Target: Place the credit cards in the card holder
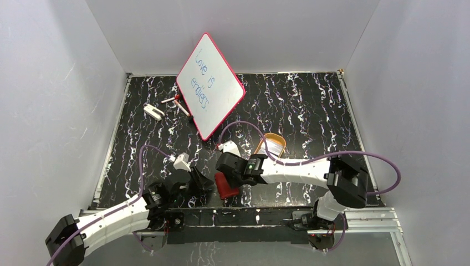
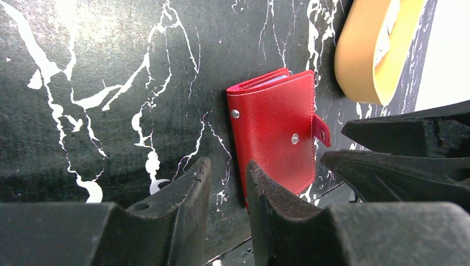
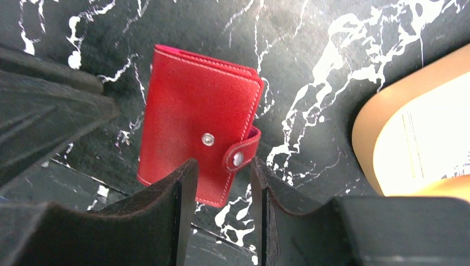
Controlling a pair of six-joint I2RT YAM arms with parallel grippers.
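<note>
A red card holder point(image 1: 226, 188) lies flat near the table's front edge, its snap strap on its right side point(image 2: 271, 127); a pale edge shows inside it in the left wrist view. The orange container point(image 1: 281, 145) with white cards point(image 1: 270, 145) sits behind and right. My left gripper point(image 1: 200, 182) is just left of the holder, its fingertips slightly apart and empty point(image 2: 226, 174). My right gripper point(image 1: 231, 172) is over the holder, fingertips slightly apart and empty in its wrist view point(image 3: 220, 169).
A whiteboard point(image 1: 210, 83) with writing lies at the back centre-left, with markers point(image 1: 180, 108) and a white object point(image 1: 153, 112) to its left. The back right of the table is otherwise clear.
</note>
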